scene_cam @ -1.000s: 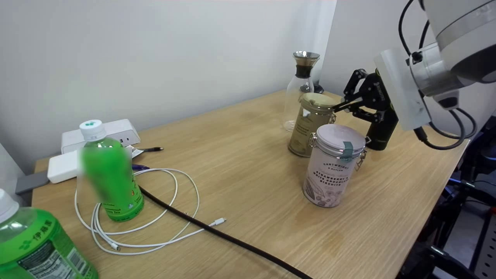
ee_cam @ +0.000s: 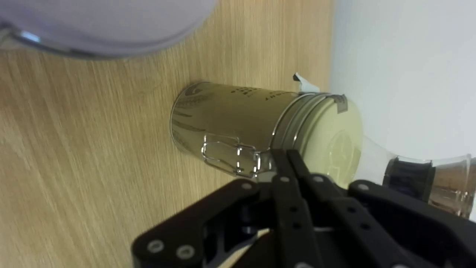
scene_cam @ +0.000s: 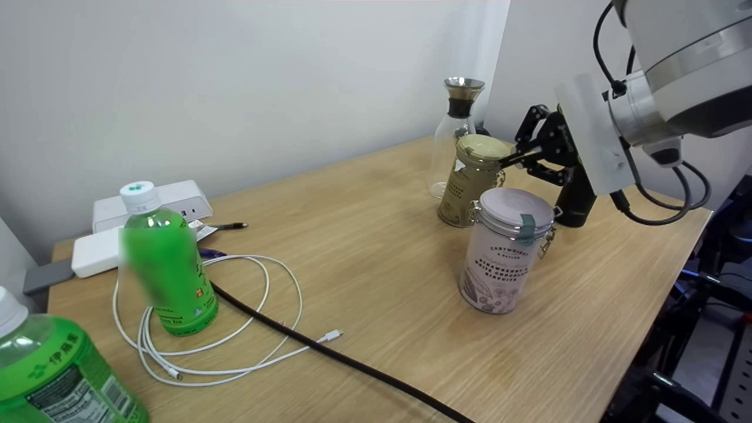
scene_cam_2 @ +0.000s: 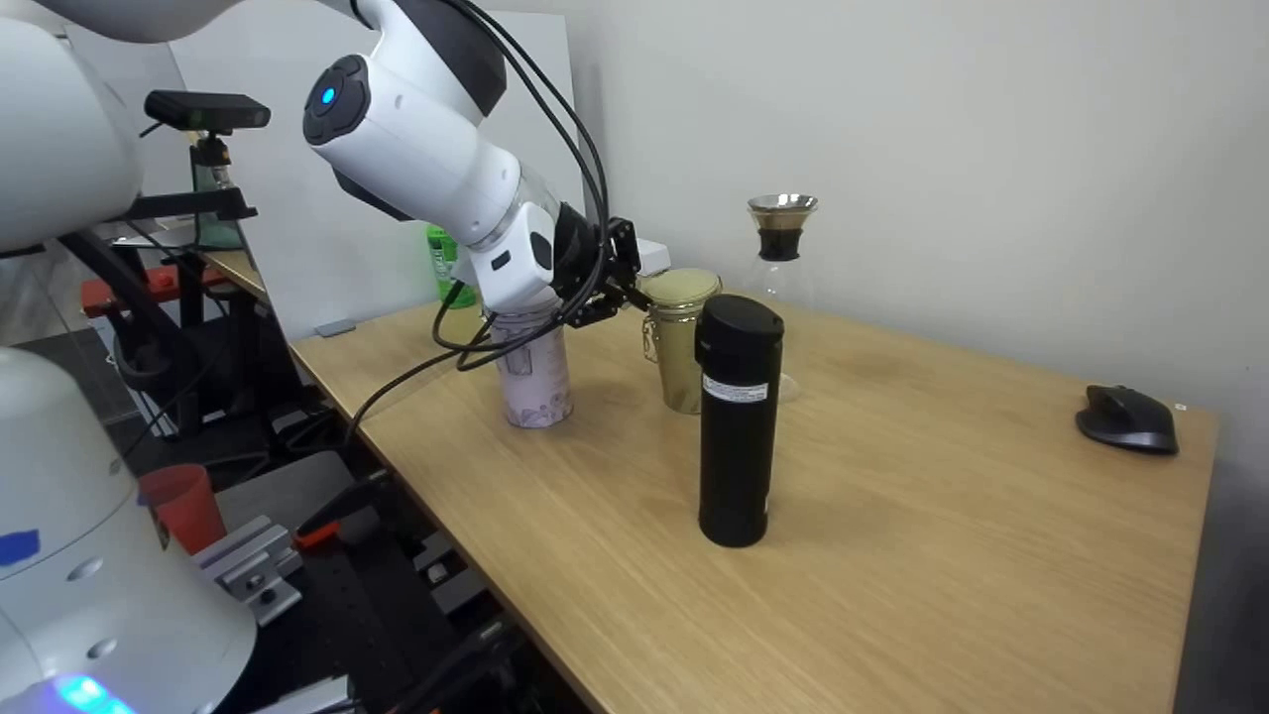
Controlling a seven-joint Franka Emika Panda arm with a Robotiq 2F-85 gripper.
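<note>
A gold tin with a clasped lid point(scene_cam: 469, 190) stands upright on the table. My gripper point(scene_cam: 502, 164) is shut, its black fingertips at the upper side of this tin, by the lid and wire clasp. In the wrist view the closed fingers point(ee_cam: 282, 172) overlap the tin point(ee_cam: 232, 116) at its lid rim; nothing shows between them. Whether they touch the tin is hard to tell. From the other side, the gripper point(scene_cam_2: 645, 301) meets the gold tin's point(scene_cam_2: 681, 351) left edge. A pale pink biscuit tin point(scene_cam: 506, 257) stands upright nearer the front.
Behind the gold tin is a glass carafe point(scene_cam: 462, 106) close to the wall. A tall black flask point(scene_cam_2: 738, 452) stands to one side. Green tea bottles point(scene_cam: 173, 275) and a looped white cable point(scene_cam: 299, 299) occupy the left. The table's middle is clear.
The gold tin has shifted a little back toward the wall and carafe. My shut gripper has moved the same way, slightly left in exterior view 1. The pink tin has stayed put.
</note>
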